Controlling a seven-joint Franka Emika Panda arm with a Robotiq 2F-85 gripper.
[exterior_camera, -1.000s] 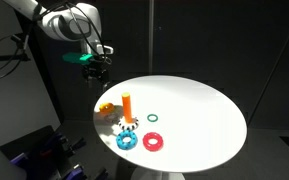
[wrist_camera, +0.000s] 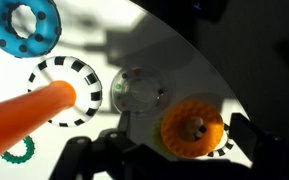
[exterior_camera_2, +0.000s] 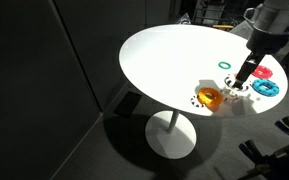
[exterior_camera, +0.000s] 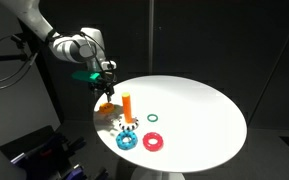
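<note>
My gripper hangs open above the table, nothing held. In the wrist view an orange ring [wrist_camera: 174, 134] shows between its fingers, with a patch of black-and-white stripes beside its lower right edge. In exterior view 1 the gripper [exterior_camera: 109, 94] is just above that orange ring [exterior_camera: 106, 111], near the table's left edge. An upright orange post [exterior_camera: 127, 106] stands to the right, with a black-and-white striped ring [wrist_camera: 88, 84] around its foot. Close to both rings lies a clear ring [wrist_camera: 118, 90].
A blue ring [exterior_camera: 127, 149] and a red ring [exterior_camera: 153, 149] lie at the front of the white round table [exterior_camera: 199, 110]. A thin green ring [exterior_camera: 148, 118] is right of the post. The table's right side is bare.
The arm has come down and to the right in exterior view 1, bringing the gripper closer above the orange ring. The things on the table look unmoved.
</note>
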